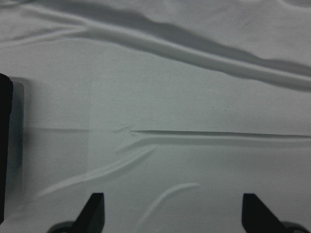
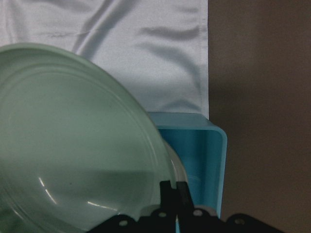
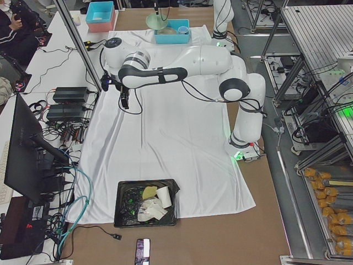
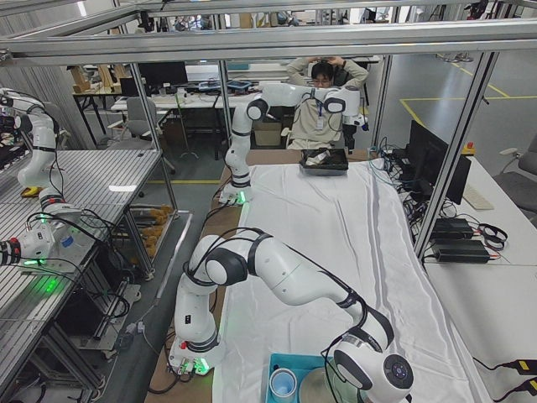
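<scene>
A pale green plate (image 2: 73,136) is gripped at its rim by my right gripper, whose fingers are shut on it. It hangs tilted beside and partly over a blue bin (image 2: 211,160), which holds a round pale dish and a blue cup (image 4: 283,384). My left gripper is open above the bare white cloth, nothing between its fingers.
A black tray (image 3: 118,201) with a white roll, a yellow item and crumpled white material sits at the cloth's other end. A phone (image 3: 142,251) lies beside it. The cloth's middle is clear. A monitor and cables line one side.
</scene>
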